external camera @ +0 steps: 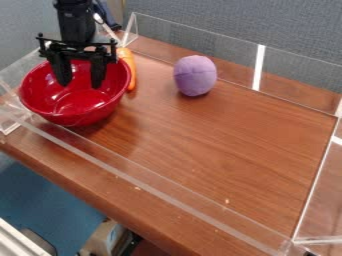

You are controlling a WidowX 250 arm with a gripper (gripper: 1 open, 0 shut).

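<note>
A black gripper (79, 66) hangs at the upper left, its fingers pointing down into a red bowl (78, 101). Its two fingers stand apart over the bowl's interior, and I see nothing clearly held between them. An orange elongated object (130, 75), perhaps a carrot, lies just right of and behind the bowl, partly hidden. A purple ball (195, 76) sits on the wooden table (227, 170) to the right of the bowl.
Clear plastic walls (287, 65) edge the table at the back, left, front and right. The middle and right of the table are bare. A blue floor shows below at the lower left.
</note>
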